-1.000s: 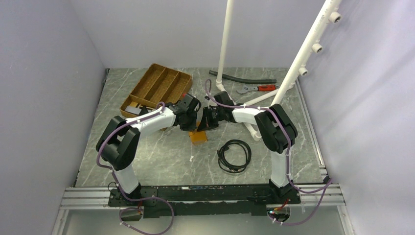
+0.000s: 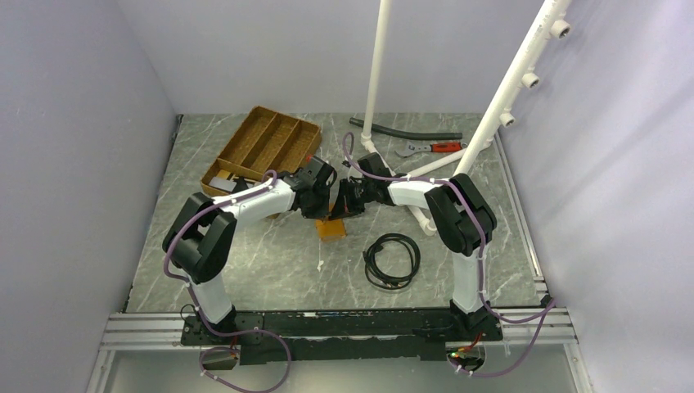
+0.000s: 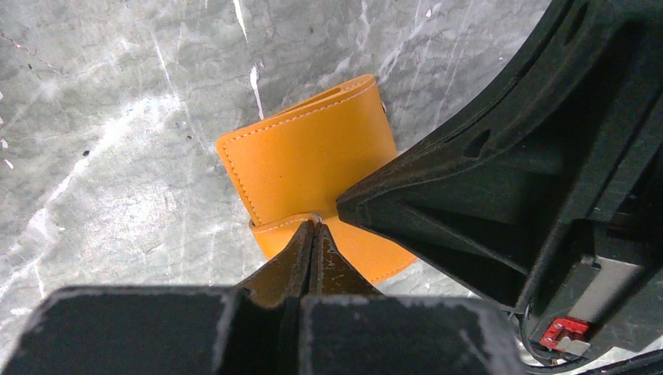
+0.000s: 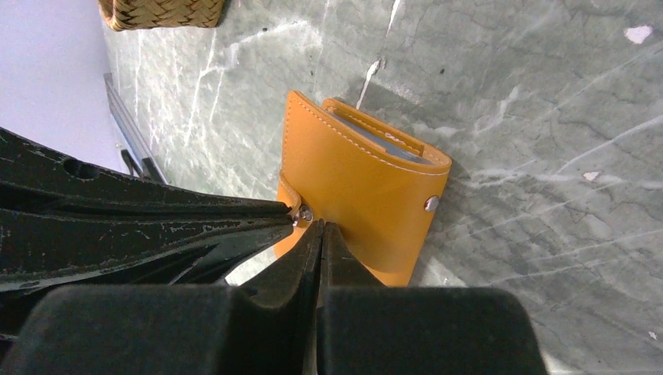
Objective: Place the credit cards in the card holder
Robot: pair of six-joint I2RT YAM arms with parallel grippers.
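Observation:
The orange leather card holder rests on the grey marbled table, partly covered by both grippers in the top view. In the right wrist view, the holder has a slightly parted mouth with pale card edges inside. A metal snap shows on its face. My left gripper is shut, its tips at the edge of the holder's flap. My right gripper is shut too, tips against the holder's face close to the left one. Whether either pinches the thin leather is hidden.
A brown woven tray with compartments stands at the back left, small items in its near corner. A coiled black cable lies front right. White pipes, a dark hose and a red-handled wrench occupy the back right.
Hardly anything differs: both arms stay over the card holder, with only a slight shift of the left arm. The holder lies in about the same place.

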